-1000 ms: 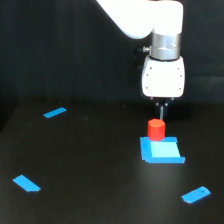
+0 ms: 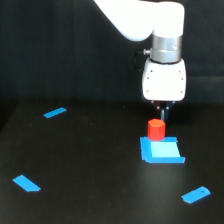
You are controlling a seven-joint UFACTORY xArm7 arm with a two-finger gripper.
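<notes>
A small red block (image 2: 156, 130) sits at the upper left part of a pale square (image 2: 165, 150) bordered with blue tape. My gripper (image 2: 164, 111) points down from the white arm, just above and slightly right of the block in the picture. Its dark fingers are small against the black background, so their opening is unclear. Whether they touch the block cannot be told, but the block's front face shows uncovered.
Blue tape strips lie on the black table: one at the far left (image 2: 55, 112), one at the near left (image 2: 26, 184) and one at the near right (image 2: 196, 195). The table between them is clear.
My gripper's lower end looks slightly lower than a second ago and its dark finger area a little wider. The red block and the taped square look the same as a second ago.
</notes>
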